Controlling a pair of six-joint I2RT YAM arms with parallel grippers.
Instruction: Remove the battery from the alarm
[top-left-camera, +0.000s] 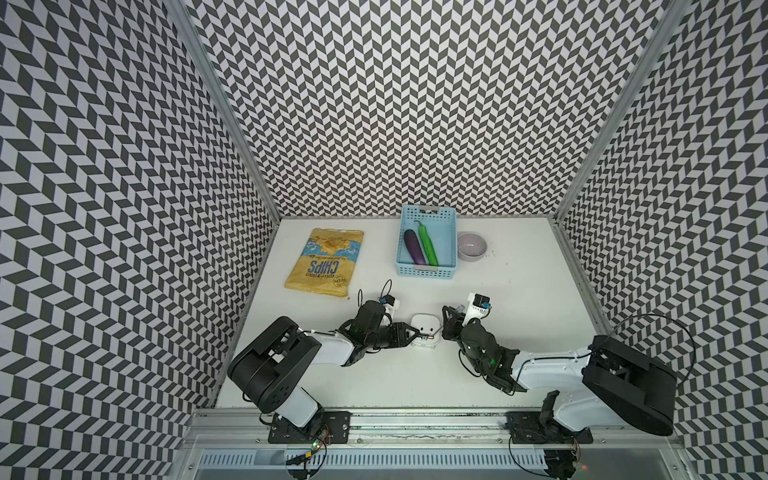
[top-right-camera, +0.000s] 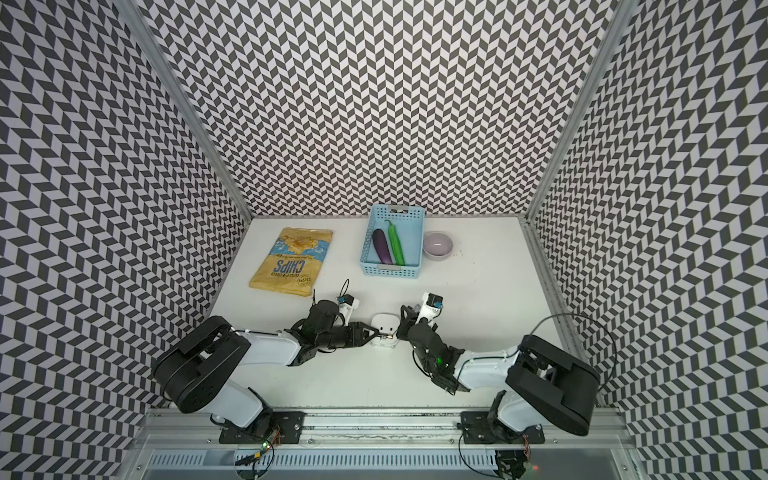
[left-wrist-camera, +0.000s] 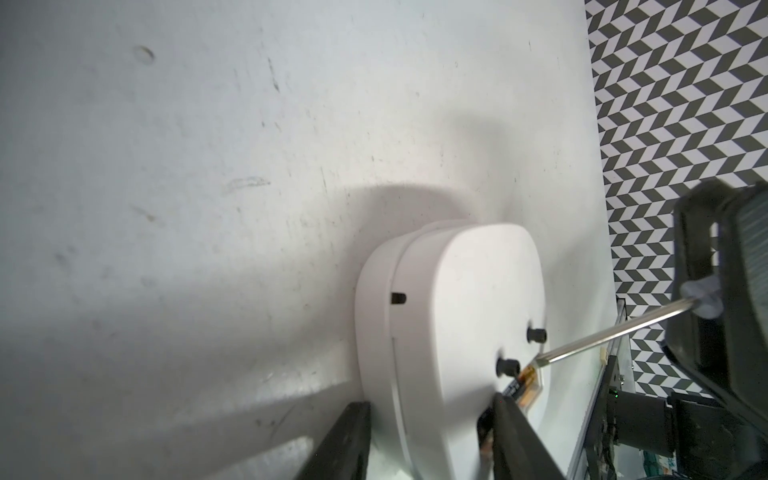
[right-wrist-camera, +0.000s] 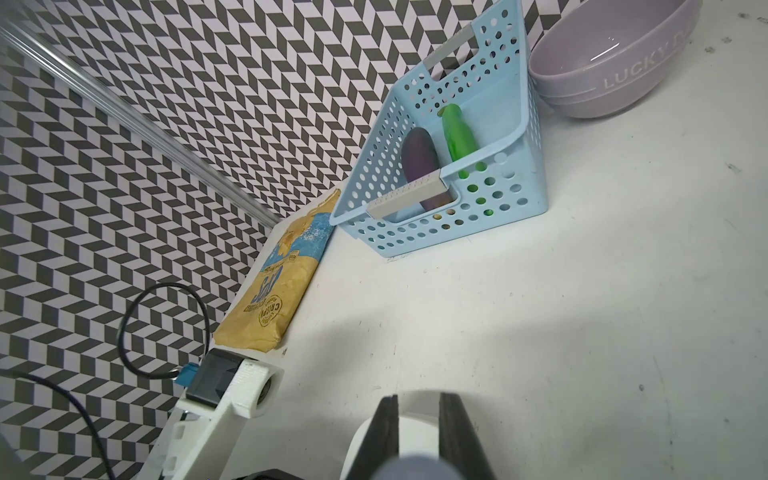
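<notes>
The white alarm (left-wrist-camera: 480, 280) is on the table, its small battery compartment holding a brown-and-dark battery (left-wrist-camera: 524, 388). My left gripper straddles the near side of the alarm, one finger on each side; whether it presses on it is unclear. In the top left view this left gripper (top-left-camera: 416, 334) reaches the alarm (top-left-camera: 426, 324) from the left. My right gripper, on the alarm's right, is shut on a thin screwdriver whose blurred end shows low in its wrist view. The screwdriver's metal shaft (left-wrist-camera: 616, 329) slants down, its tip at the battery's edge.
Behind the alarm stands a light blue basket (top-left-camera: 406, 264) with an eggplant and a green vegetable. A mauve bowl (top-left-camera: 472, 246) is beside it. The chips bag (top-left-camera: 324, 262) lies back left. The table's right side is clear.
</notes>
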